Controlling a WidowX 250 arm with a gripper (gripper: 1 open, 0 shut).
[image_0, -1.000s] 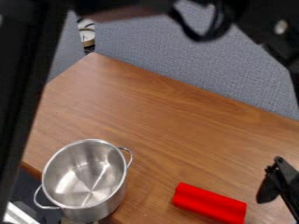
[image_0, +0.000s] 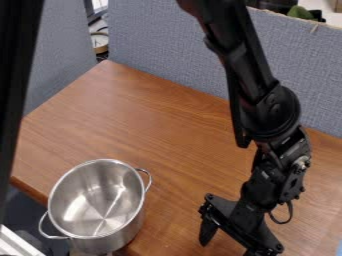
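A steel pot (image_0: 96, 200) with two side handles stands at the lower left of the wooden table. My black gripper (image_0: 238, 222) is low at the bottom centre-right, to the right of the pot and apart from it, with its fingers open. It covers the spot where a red block showed in the earlier frames; the block is hidden now.
The middle and upper left of the table (image_0: 134, 120) are clear. Grey padded walls (image_0: 160, 50) stand behind the table, and the table's left edge runs beside the pot.
My arm has swung in from the right to the lower middle of the view, and the gripper now hides the red block.
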